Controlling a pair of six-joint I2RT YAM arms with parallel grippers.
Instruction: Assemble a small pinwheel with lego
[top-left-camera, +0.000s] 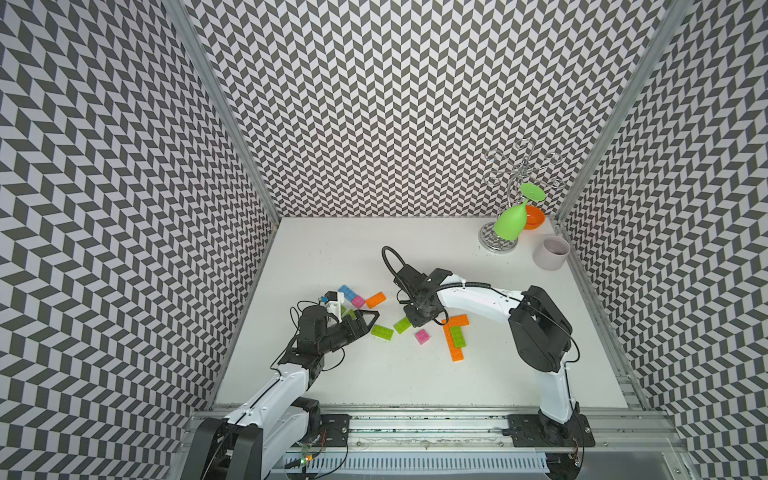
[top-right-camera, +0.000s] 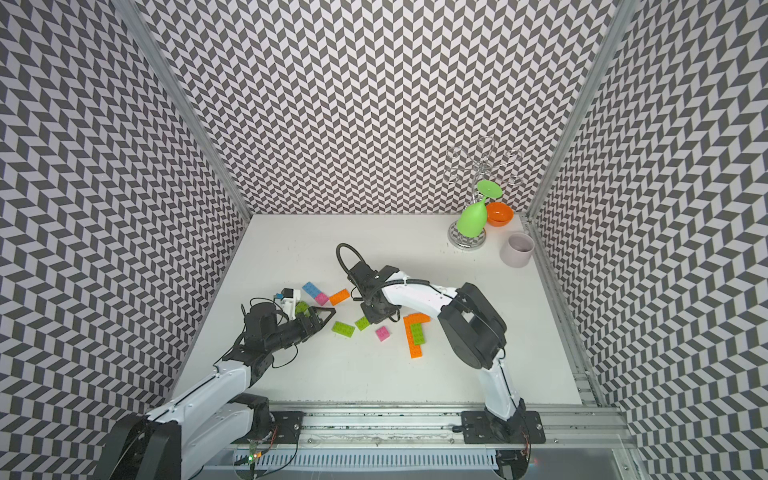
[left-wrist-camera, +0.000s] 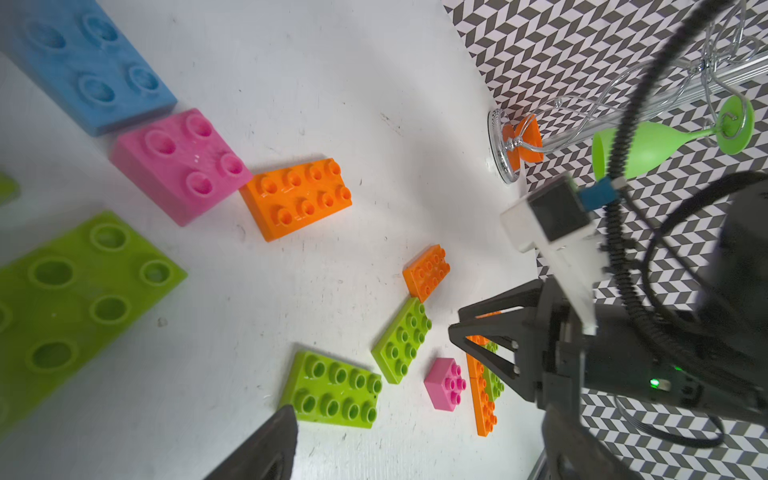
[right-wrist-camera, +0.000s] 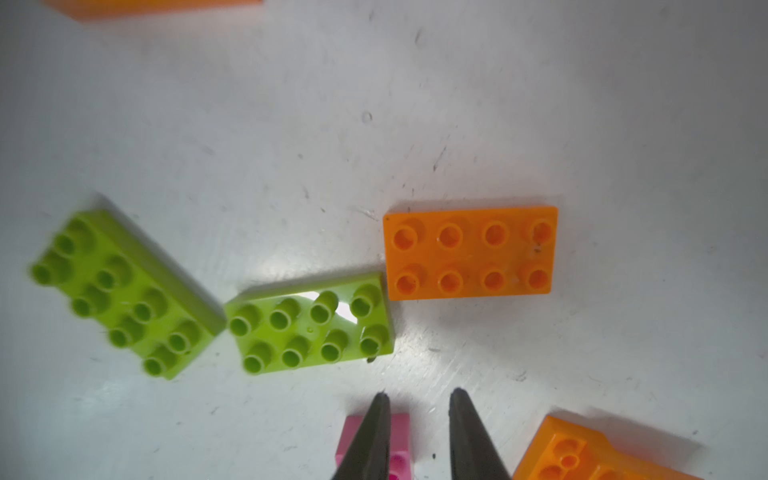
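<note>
My left gripper hangs above the table on the left side, fingers partly open and empty. My right gripper is open over the middle, with only a modest gap and nothing gripped; a small pink brick (right-wrist-camera: 400, 440) shows beyond one finger. Ahead of it in the right wrist view lie an orange brick (right-wrist-camera: 470, 252) and a green brick (right-wrist-camera: 308, 324), nearly end to end. A second green brick (right-wrist-camera: 128, 296) lies aslant to their left. On the right, orange bricks (top-left-camera: 450, 344) form an L, with a green brick (top-left-camera: 458, 337) against or on them.
A blue brick (left-wrist-camera: 88, 64), another pink brick (left-wrist-camera: 182, 164), another orange brick (left-wrist-camera: 296, 198) and a large green one (left-wrist-camera: 80, 304) lie near the left gripper. A metal stand with a green cup (top-left-camera: 512, 221) and a grey cup (top-left-camera: 551, 253) occupy the back right. The front table is clear.
</note>
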